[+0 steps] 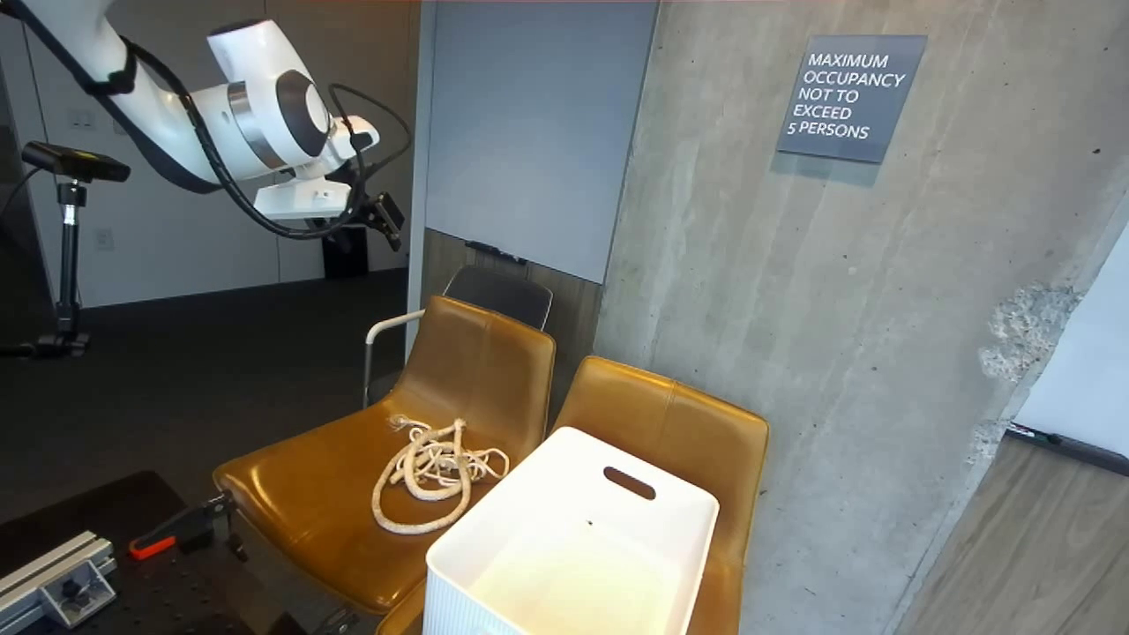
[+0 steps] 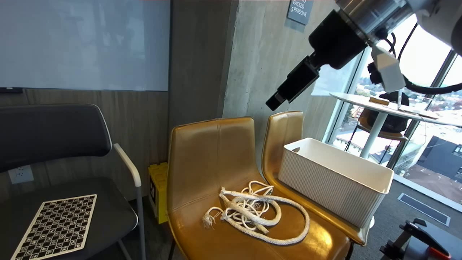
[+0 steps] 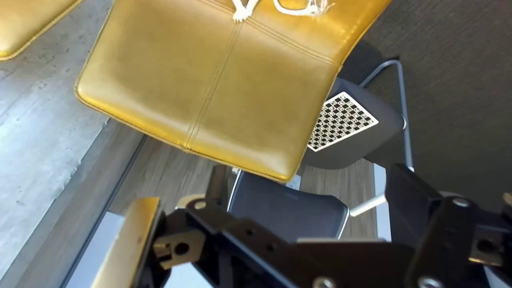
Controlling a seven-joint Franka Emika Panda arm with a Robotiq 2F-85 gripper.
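A loosely coiled white rope lies on the seat of a brown leather chair. Only its ends show at the top edge of the wrist view. An empty white bin rests on the neighbouring brown chair, its inside visible from above in exterior view 1. My gripper hangs in the air, well above the rope chair, and touches nothing. Its two black fingers stand wide apart in the wrist view, with nothing held between them.
Behind the rope chair is a grey chair with a checkered board on its seat. A concrete wall rises behind the bin. A metal rail and a clamp occupy the dark table at lower left.
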